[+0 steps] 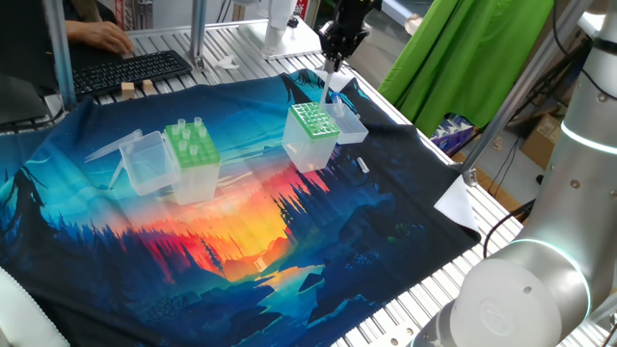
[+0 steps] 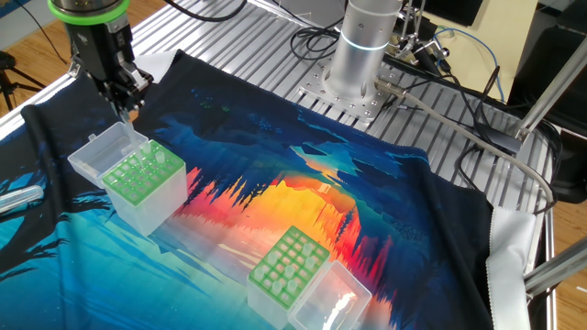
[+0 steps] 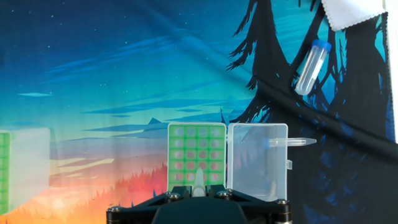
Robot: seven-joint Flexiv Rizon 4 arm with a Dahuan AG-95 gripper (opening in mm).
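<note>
My gripper is shut on a slim, clear pipette tip, which points down over the far edge of a green-topped rack box. In the wrist view the tip rises between the fingers in front of the green grid. Exterior view 2 shows the gripper beside the box's open clear lid. Whether the tip touches the rack I cannot tell. A second green-topped box stands to the left, several clear tips upright in its grid, with its open lid beside it.
A blue-capped tube lies on the patterned cloth, and another clear tip lies by the nearer lid. Loose clear pieces rest left of the second box. The cloth's middle is free. A person's hand is at a keyboard.
</note>
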